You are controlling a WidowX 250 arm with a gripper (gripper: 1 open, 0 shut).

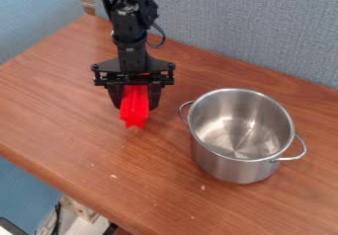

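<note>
My black gripper (134,93) hangs over the middle-left of the wooden table, shut on a bright red object (133,112) that sticks out below its fingers. To the right of it stands a steel pot (240,148) with two side handles, empty as far as its inside shows. The red object is left of the pot, outside it.
The wooden table (93,150) is clear around the gripper and in front. A grey textured wall (264,32) runs along the back, with a blue surface beyond the table's left edge and cables at the lower left.
</note>
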